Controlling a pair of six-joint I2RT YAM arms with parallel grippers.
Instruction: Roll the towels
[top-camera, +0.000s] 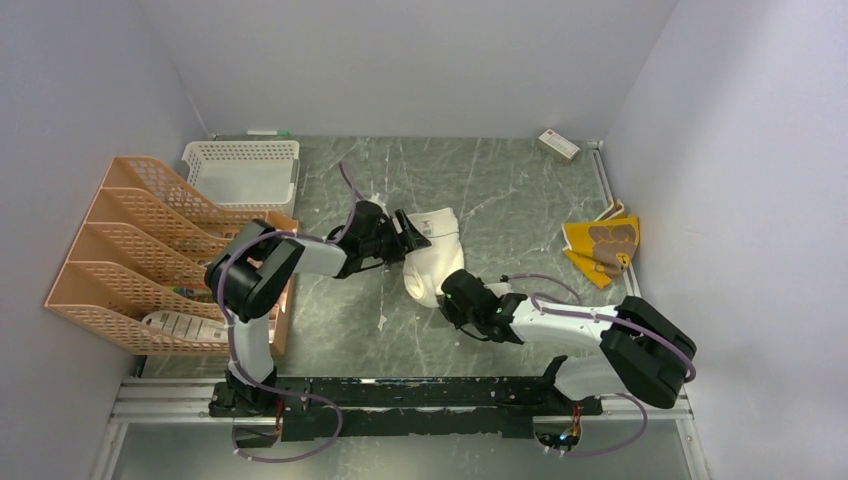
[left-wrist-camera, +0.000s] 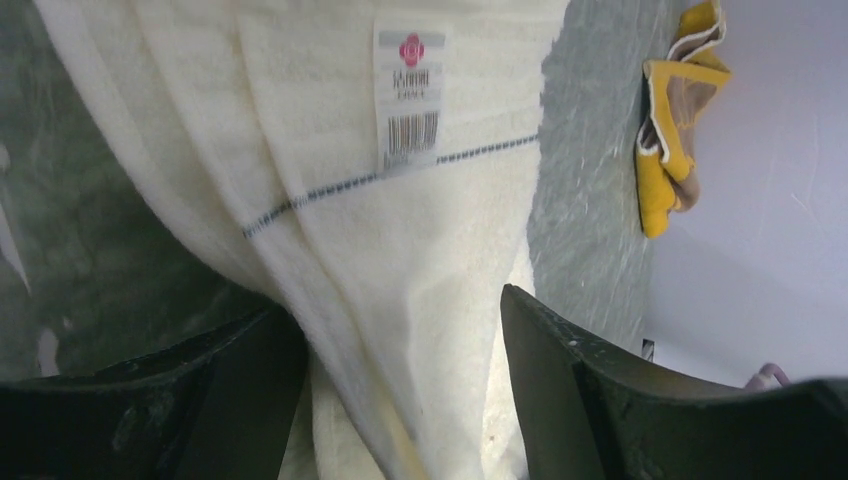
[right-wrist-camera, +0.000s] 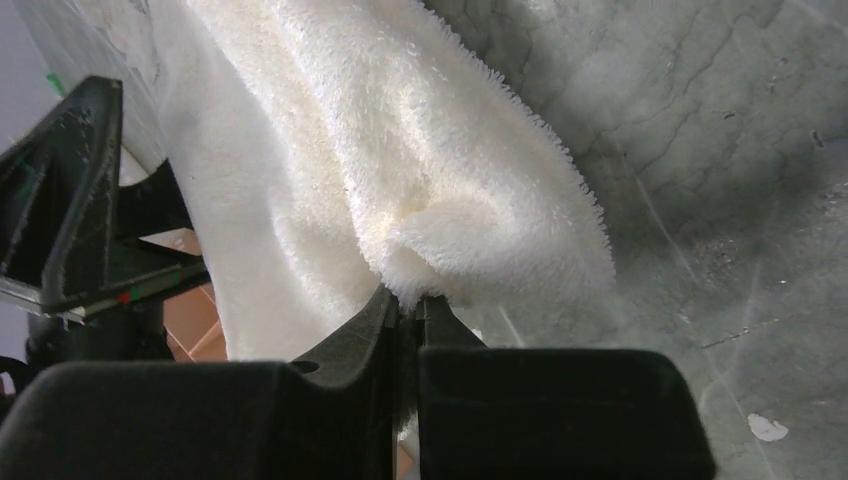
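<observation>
A folded white towel (top-camera: 435, 260) lies in the middle of the grey table, its label and dark stripe facing up at the far end. In the right wrist view, my right gripper is shut on a bunched fold at the near end of the white towel (right-wrist-camera: 430, 180). My left gripper stands open, its fingers on either side of the white towel (left-wrist-camera: 410, 240) in the left wrist view. Over the towel's left edge, the left gripper (top-camera: 412, 230) partly covers it from above. A yellow and brown towel (top-camera: 605, 248) rests folded at the right wall.
An orange compartment rack (top-camera: 140, 205) stands at the left, with a white basket (top-camera: 290, 160) behind it. A small white box (top-camera: 558, 145) sits at the back right. The table's far middle is clear.
</observation>
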